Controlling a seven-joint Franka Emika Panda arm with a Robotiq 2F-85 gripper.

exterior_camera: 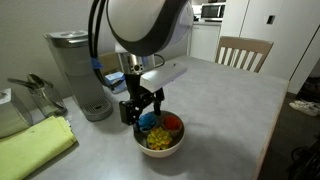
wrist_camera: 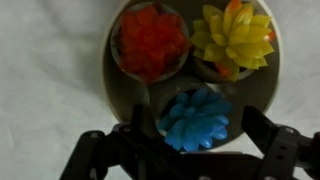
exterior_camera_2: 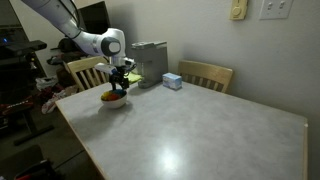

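A white bowl (exterior_camera: 160,151) on the table holds three artificial succulents: a blue one (wrist_camera: 195,121), a red one (wrist_camera: 152,44) and a yellow one (wrist_camera: 233,37). My gripper (exterior_camera: 142,111) is over the bowl, at the blue plant. In the wrist view its dark fingers (wrist_camera: 262,128) stand wide apart on either side of the blue plant. Whether they touch the plant cannot be told. The second exterior view shows the bowl (exterior_camera_2: 113,103) small, beneath the arm.
A yellow-green cloth (exterior_camera: 32,147) lies left of the bowl, and a grey metal appliance (exterior_camera: 78,70) stands behind it. A blue-and-white box (exterior_camera_2: 172,81) sits at the table's back edge. Much of the table (exterior_camera_2: 200,125) is clear.
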